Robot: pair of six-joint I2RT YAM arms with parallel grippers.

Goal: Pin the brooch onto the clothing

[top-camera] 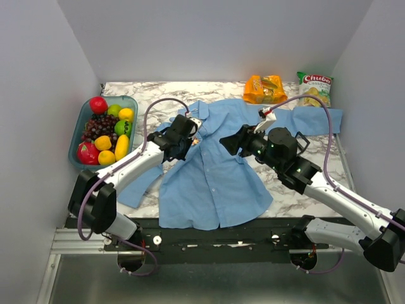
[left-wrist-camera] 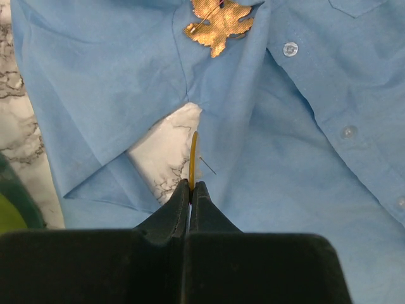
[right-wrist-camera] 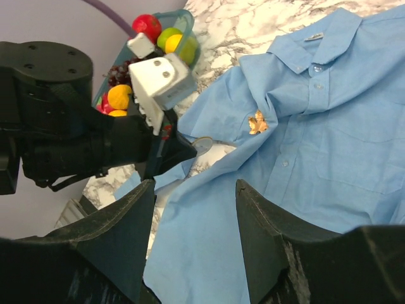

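Observation:
The blue shirt (top-camera: 218,180) lies spread on the marbled table. In the left wrist view, a thin round brooch (left-wrist-camera: 193,155) shows edge-on with a gold rim, its pin (left-wrist-camera: 207,166) sticking out to one side. My left gripper is shut on that rim, above the shirt near the sleeve gap. From the right wrist view the brooch looks like a pale disc (right-wrist-camera: 202,145) at the left fingertips. A gold leaf-shaped brooch (left-wrist-camera: 218,22) rests on the shirt close by. Over the shirt's right half, my right gripper stands open and empty.
A green basket (top-camera: 78,136) of fruit stands at the left. Toward the back right are an orange snack bag (top-camera: 264,90) and a green chips bag (top-camera: 314,88). The shirt's lower front is clear.

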